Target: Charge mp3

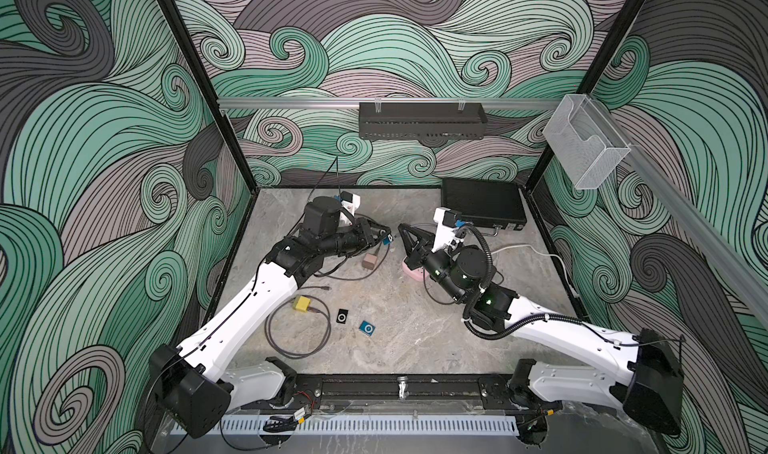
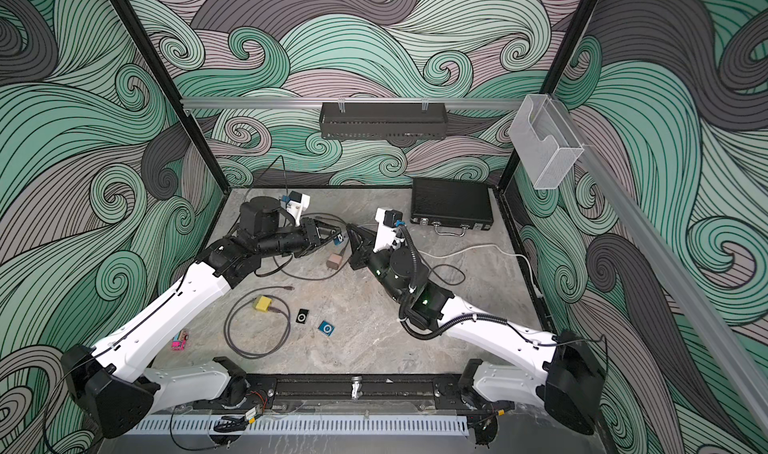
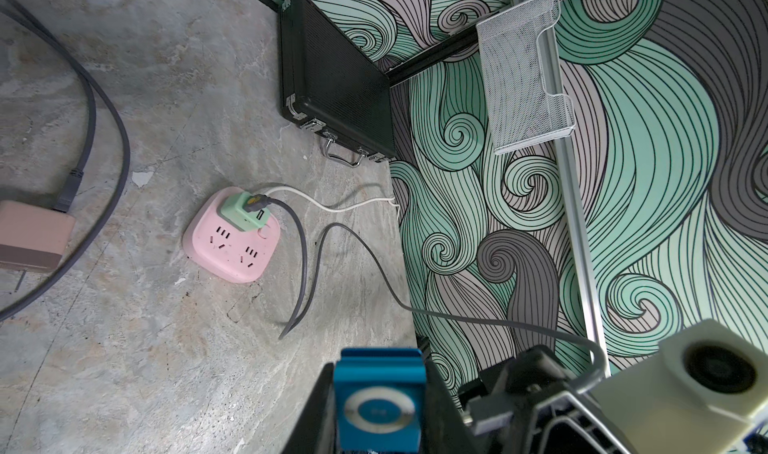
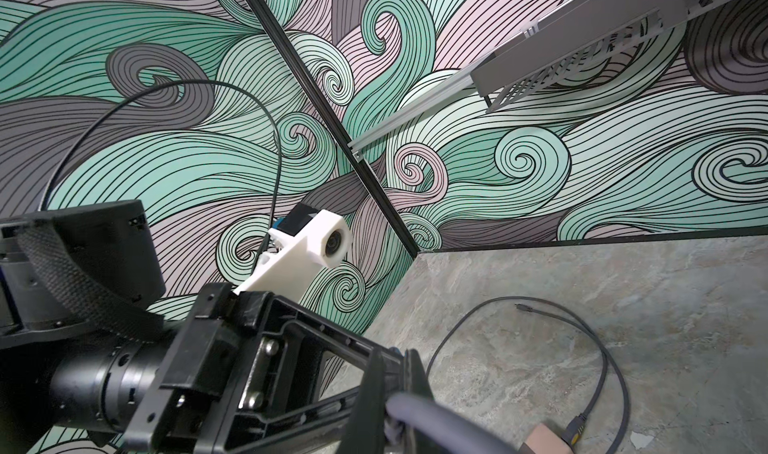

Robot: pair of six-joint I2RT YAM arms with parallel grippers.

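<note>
A blue mp3 player [image 3: 380, 406] is held upright in my left gripper [image 1: 384, 234], which is shut on it. Facing it from the right, my right gripper [image 1: 405, 230] is shut on a grey cable [image 4: 448, 422]. The cable's far plug is in a green adapter. A pink power strip [image 3: 228, 250] carries a green adapter [image 3: 240, 210] with a cable plugged in. Another blue mp3 player [image 1: 367, 327] and a black one [image 1: 341, 315] lie on the front middle of the table.
A pink charger block [image 3: 28, 234] lies behind the players. A yellow charger [image 1: 301, 303] with a coiled cable sits front left. A black case [image 1: 481, 200] occupies the back right. The front right is clear.
</note>
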